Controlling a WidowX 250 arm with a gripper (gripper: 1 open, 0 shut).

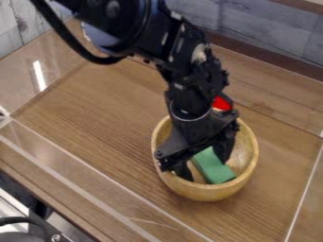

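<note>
The black gripper (197,142) is lowered over a yellow bowl (202,190) on the wooden table, its open fingers reaching into the bowl. A green block (213,167) lies inside the bowl, partly covered by the gripper. Whether the fingers touch the block is unclear. A red object (222,104) sits just behind the bowl, partly hidden by the arm.
The wooden table (89,123) is clear to the left of the bowl and at the right edge. A dark piece of hardware (25,227) shows at the bottom-left corner.
</note>
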